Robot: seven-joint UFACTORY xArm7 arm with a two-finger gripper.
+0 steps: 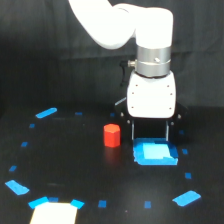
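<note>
A white robot arm reaches down from the top, its gripper (151, 137) low over a blue tray (173, 160) with a pale inside. The two dark fingers stand apart above the tray, with nothing visible between them. A red block (112, 135) stands on the dark table to the left of the tray, apart from the gripper.
A pale tan square (52, 213) lies at the bottom left. Several small blue strips and squares are scattered flat on the dark table. The table is otherwise largely clear around the block and tray.
</note>
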